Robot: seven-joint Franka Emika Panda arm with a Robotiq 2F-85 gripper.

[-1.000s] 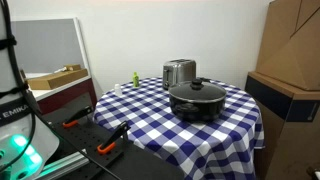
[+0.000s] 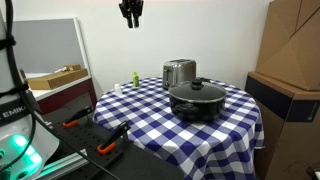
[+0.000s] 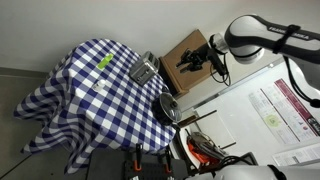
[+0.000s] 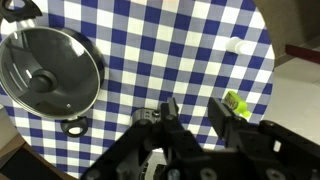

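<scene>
High above the table, my gripper [image 2: 131,18] hangs empty near the top of the first exterior view. In the wrist view its fingers [image 4: 172,108] stand apart, part open, with the checked cloth showing between them. A black pot with a glass lid [image 2: 197,99] rests on the table, right of the middle. Behind it stands a silver toaster [image 2: 180,73], partly covered by my gripper in the wrist view. Toward the back left are a green bottle [image 2: 136,79] and a small white object [image 2: 117,89]. None of these touches my gripper.
A blue-and-white checked cloth [image 2: 147,117] covers the table, clear in the middle. Cardboard boxes [image 2: 285,95] stand to the right, and another carton [image 2: 58,78] lies at the far left.
My gripper has come down into the top of the first exterior view, where it was out of sight a second ago. The things on the table have not moved.
</scene>
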